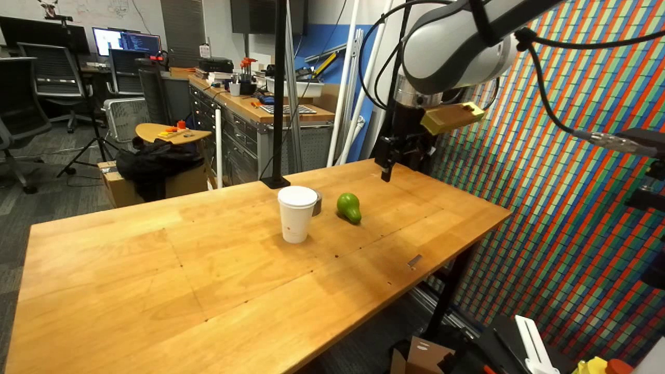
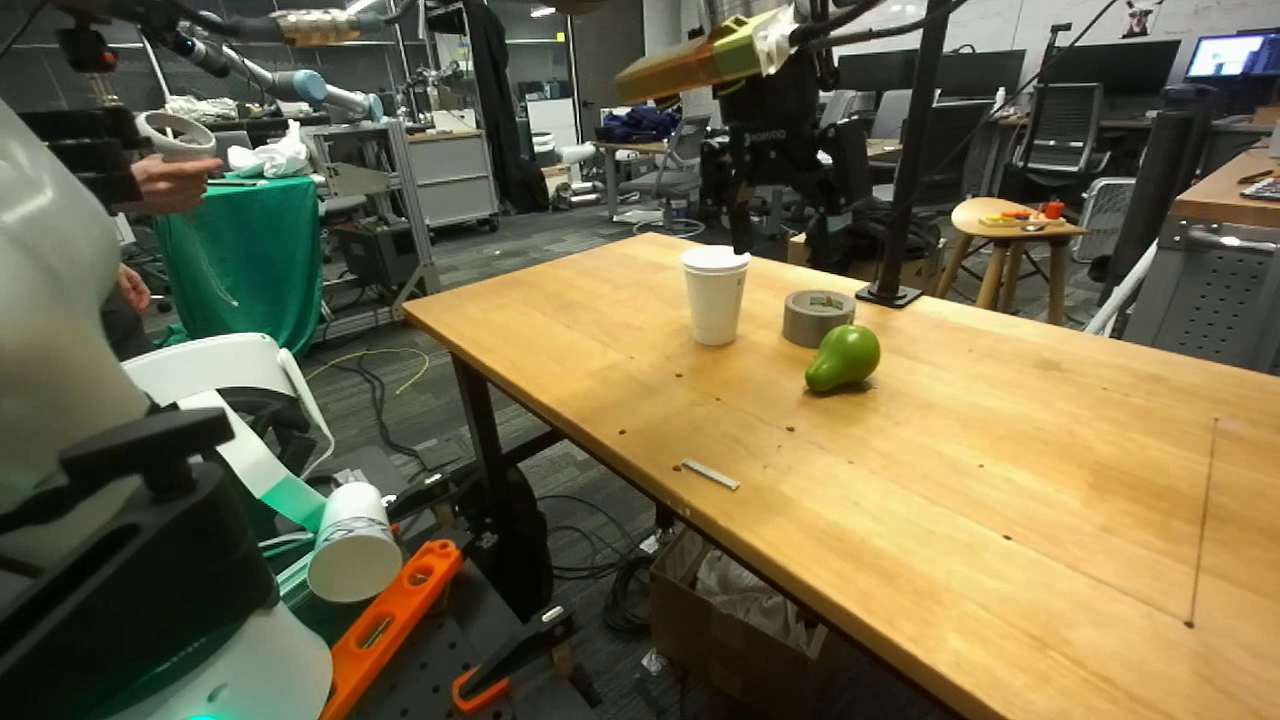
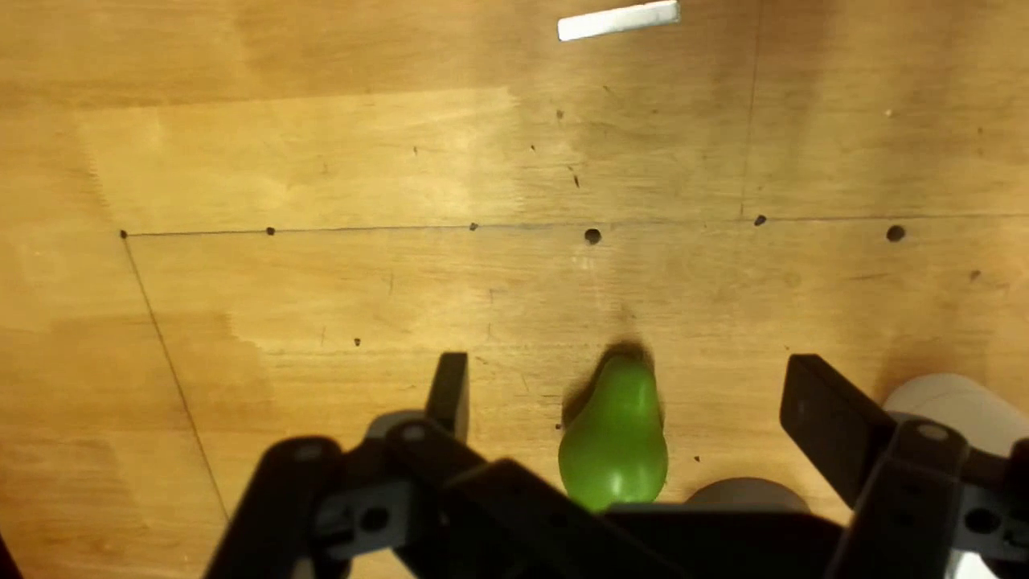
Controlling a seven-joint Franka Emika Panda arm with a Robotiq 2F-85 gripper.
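Note:
A green pear-shaped fruit [image 1: 349, 208] lies on its side on the wooden table. Close to it are a white lidded paper cup [image 2: 715, 300], standing upright, and a grey roll of tape [image 2: 818, 318]. My gripper [image 2: 780, 238] is open above the table with nothing held. From the wrist, the green fruit [image 3: 617, 439] shows below and between the two spread fingers, clear of both. The cup [image 3: 965, 405] is partly hidden behind the right finger, and the gripper body covers part of the tape [image 3: 748, 494].
A short metal strip [image 2: 710, 475] lies by one table edge. A black post [image 1: 280, 93] rises from the edge beyond the cup and tape. Much of the tabletop [image 1: 156, 274] is bare.

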